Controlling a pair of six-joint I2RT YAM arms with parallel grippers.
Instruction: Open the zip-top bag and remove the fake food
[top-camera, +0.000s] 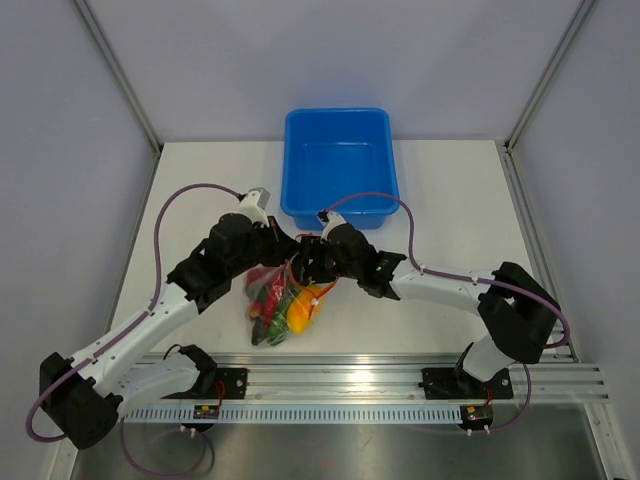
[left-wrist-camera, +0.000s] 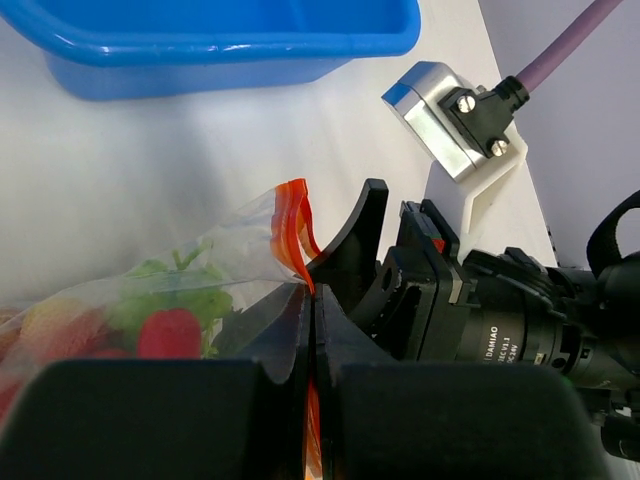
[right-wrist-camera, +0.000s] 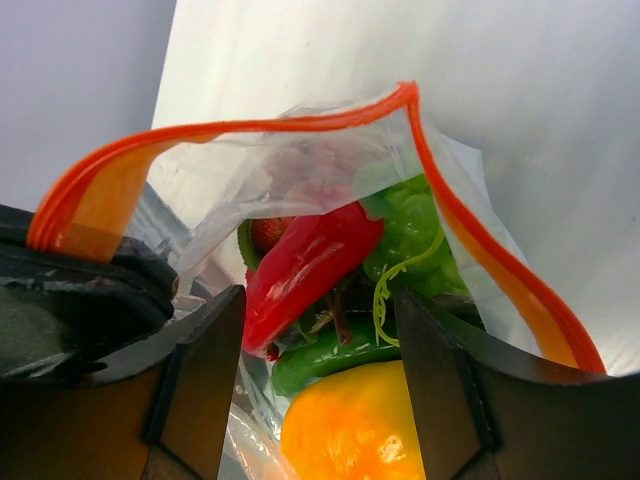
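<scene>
The clear zip bag (top-camera: 258, 300) lies at the table's front middle, filled with fake food, its orange-edged mouth (right-wrist-camera: 300, 124) gaping. At one side of that mouth, my left gripper is shut on the orange rim. My right gripper is at the opening with its fingers apart. Between and beyond those fingers show a red pepper (right-wrist-camera: 315, 262), green grapes (right-wrist-camera: 408, 222), a long green pepper (right-wrist-camera: 330, 358) and a yellow-orange pepper (right-wrist-camera: 350, 430). Nothing is visibly clamped there. From above, both grippers hide the mouth.
An empty blue bin (top-camera: 338, 160) stands behind the bag, close beyond the grippers. White table (top-camera: 460, 230) is bare to the right and at the left. The two arms' tips nearly touch over the bag.
</scene>
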